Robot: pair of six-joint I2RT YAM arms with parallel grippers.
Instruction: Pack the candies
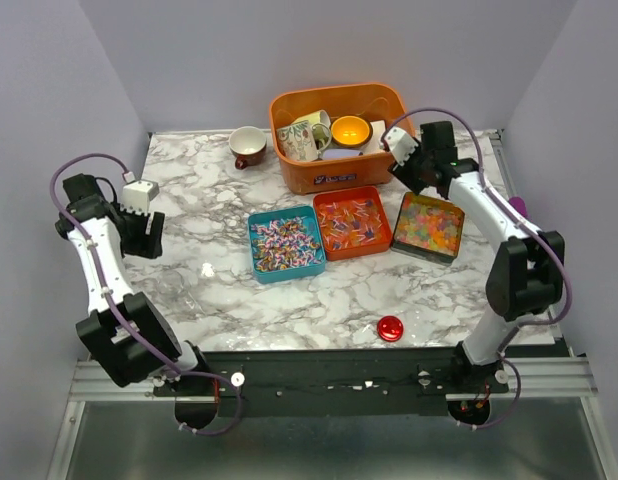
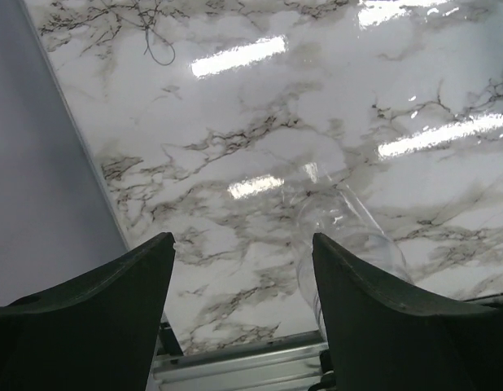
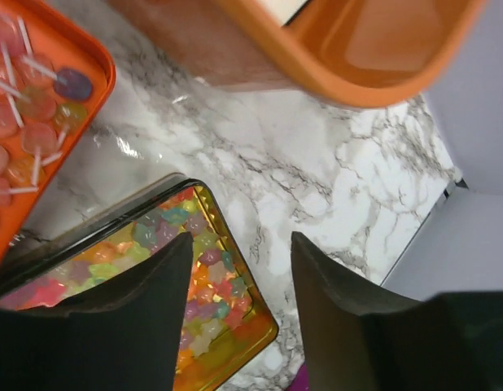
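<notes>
Three candy trays sit mid-table: a blue tray (image 1: 287,267) of wrapped candies, a red tray (image 1: 358,249) of lollipops and a dark-rimmed tray (image 1: 427,228) of gummy candies. My right gripper (image 1: 414,175) hovers open over the gummy tray's back part, with nothing between its fingers. My left gripper (image 1: 147,235) stands open at the table's left edge, over bare marble and some clear plastic lying below it.
An orange bin (image 1: 334,176) holding cups, a yellow bowl and other items stands at the back, with a white mug (image 1: 249,142) left of it. A red lid (image 1: 390,329) lies at the front. The left part of the table is mostly clear.
</notes>
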